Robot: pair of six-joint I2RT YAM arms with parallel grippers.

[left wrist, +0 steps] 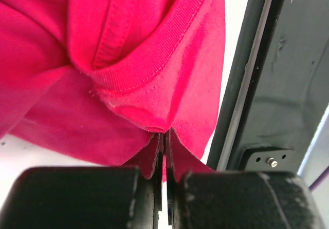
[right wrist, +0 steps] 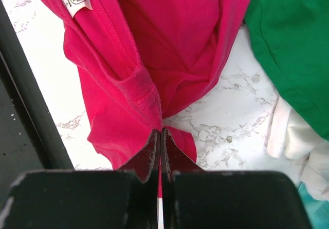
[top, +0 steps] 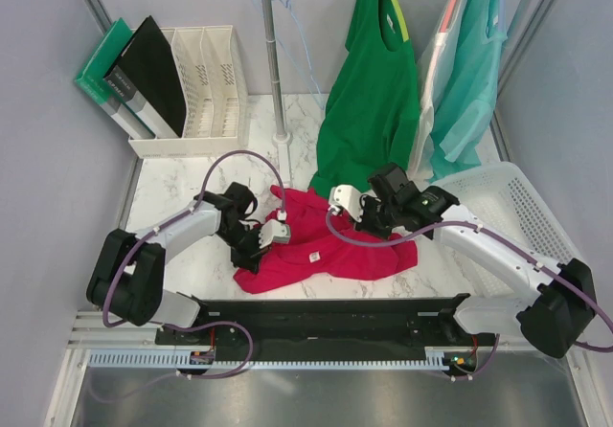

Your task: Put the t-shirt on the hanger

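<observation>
The red t shirt [top: 316, 259] lies crumpled on the marble table, with collar and label visible in the right wrist view [right wrist: 103, 59]. My left gripper is at its left front part, shut on a folded ribbed edge of the shirt at the fingertips. My right gripper is over the right part, shut, with a red seam of the shirt pinched at its tips. Blue hangers [top: 299, 34] hang on the rail at the back.
A green shirt [top: 369, 92], white and teal garments [top: 465, 92] hang at the back right, reaching the table. A white basket [top: 508, 188] stands right, a file rack [top: 206, 82] with binders back left. The table's dark front edge [top: 316, 317] is close to both grippers.
</observation>
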